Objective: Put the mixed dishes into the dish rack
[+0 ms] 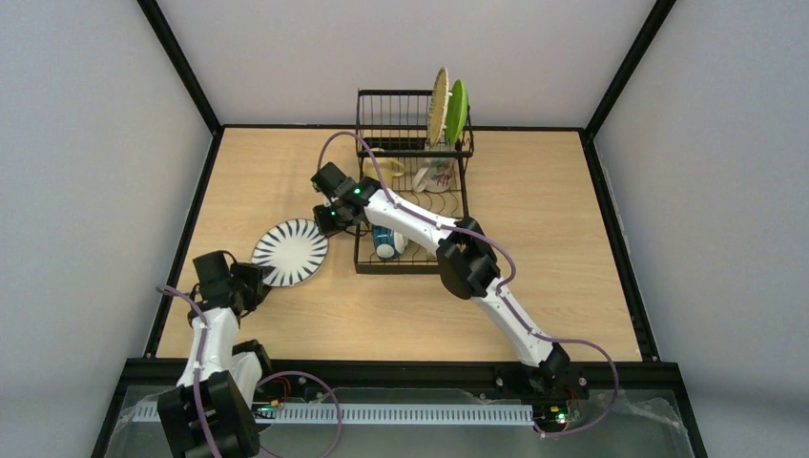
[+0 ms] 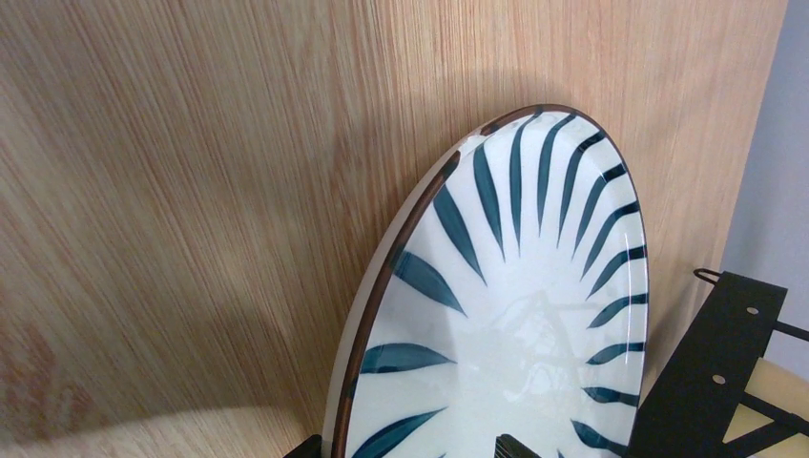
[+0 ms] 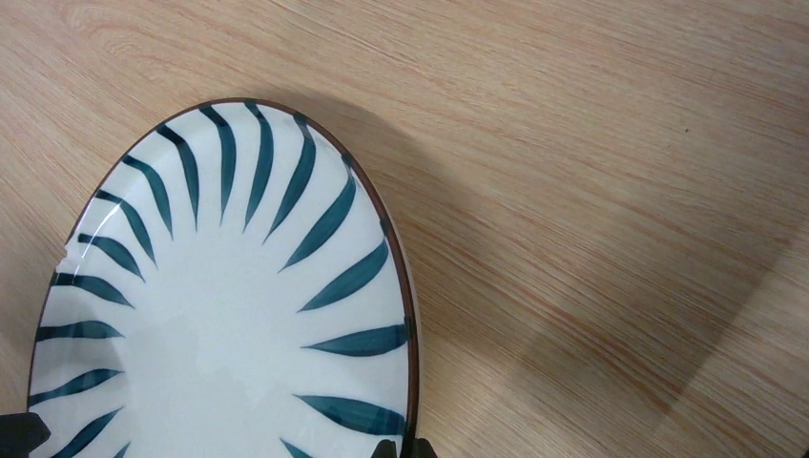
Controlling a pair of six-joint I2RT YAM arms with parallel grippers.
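Observation:
A round white plate (image 1: pixel 291 252) with dark blue-green streaks and a brown rim is on the left side of the table. At its upper right edge, my right gripper (image 1: pixel 327 225) is shut; in the right wrist view its two fingertips (image 3: pixel 384 449) pinch the thin rim of the plate (image 3: pixel 219 324). My left gripper (image 1: pixel 264 279) is at the plate's lower left edge, open. In the left wrist view its fingertips (image 2: pixel 510 446) stand apart on either side of the rim of the plate (image 2: pixel 515 315), one outside and one above the face.
A black two-tier dish rack (image 1: pixel 412 269) stands at the centre back. Its top tier holds a beige plate (image 1: pixel 438 107) and a green plate (image 1: pixel 458 110); below are a yellow cup (image 1: pixel 386 170), a white mug (image 1: pixel 437 176) and a blue cup (image 1: pixel 383 240). The table's right side is clear.

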